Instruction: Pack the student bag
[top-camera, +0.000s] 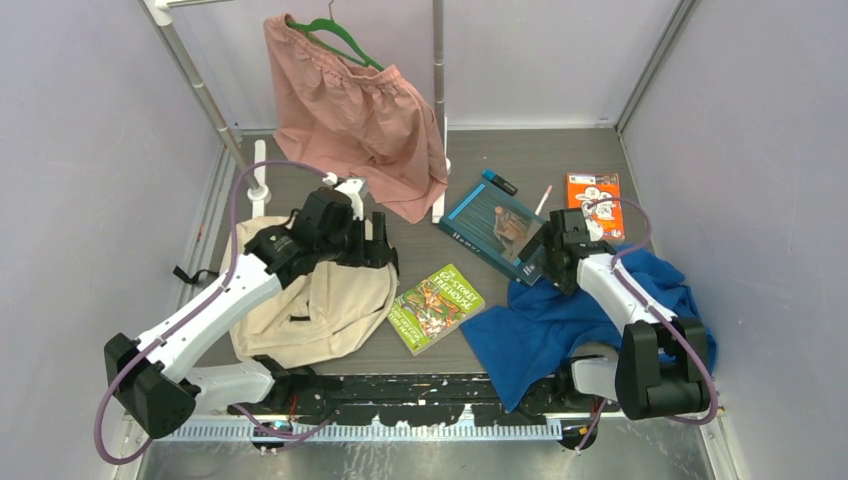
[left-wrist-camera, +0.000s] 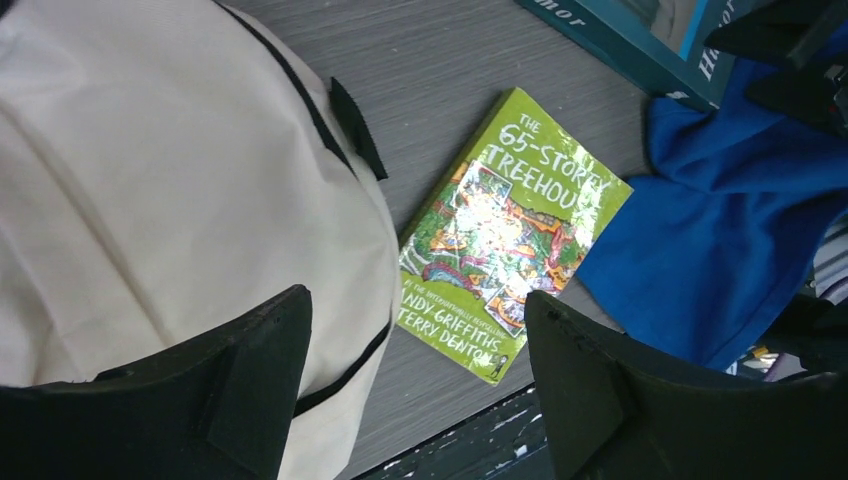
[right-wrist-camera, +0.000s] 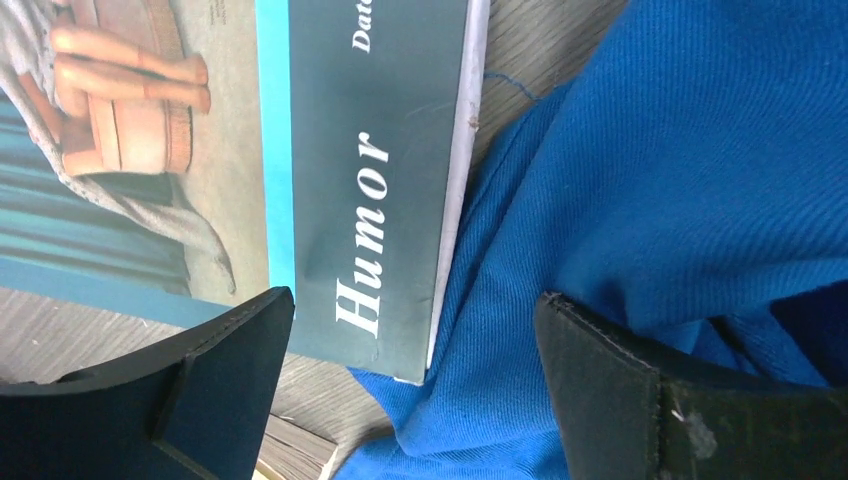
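Observation:
The cream bag (top-camera: 330, 315) lies on the left of the floor, its flap over the opening and the grey inside hidden. Above its right side hovers my left gripper, fingers apart and empty. Right beside the bag is the green Treehouse book (left-wrist-camera: 495, 235), flat with its cover up. A dark teal Humor book (top-camera: 490, 228) rests farther back, one corner on the blue cloth (top-camera: 630, 300). Over that corner my right gripper stands open, the book's edge and the cloth showing between its fingers. Neither gripper holds anything.
An orange book (top-camera: 592, 192) lies at the back right. A dark marker (top-camera: 499, 182) and a thin white stick (top-camera: 544, 199) are near the teal book. Pink shorts (top-camera: 350, 110) hang from a green hanger (top-camera: 345, 38) at the back. Bare floor separates the bag from the teal book.

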